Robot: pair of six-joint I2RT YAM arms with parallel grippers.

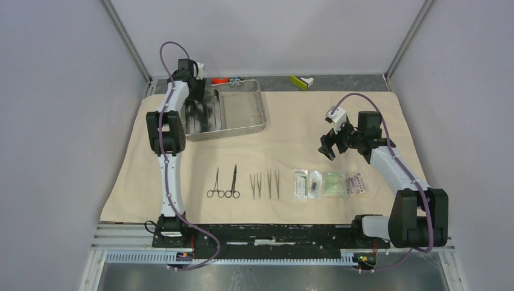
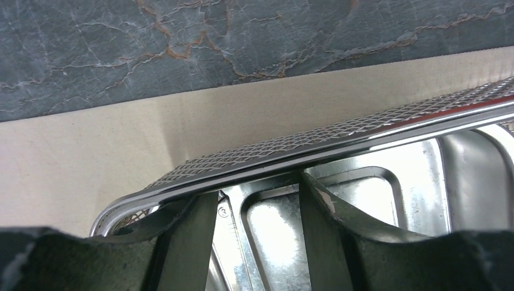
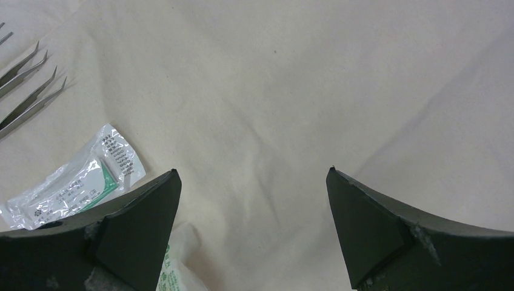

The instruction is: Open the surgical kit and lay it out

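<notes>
At the back left sits the metal mesh basket (image 1: 245, 127) with a steel tray (image 2: 363, 200) inside. My left gripper is at its back-left, part open, fingertips under or against the rim (image 2: 400, 136); what lies between them beyond the tray is unclear. My right gripper (image 1: 327, 147) hangs open and empty over the cloth at the right. Laid out along the front are scissor-like instruments (image 1: 234, 182), several tweezers (image 1: 270, 182) and packets (image 3: 73, 188), including a green one (image 1: 334, 183) and a purple-printed one (image 1: 355, 184).
Behind the cloth runs a grey stone strip (image 1: 363, 82) holding red items (image 1: 219, 80) and a yellow-green box (image 1: 300, 82). The cloth's middle (image 1: 291, 127) is clear.
</notes>
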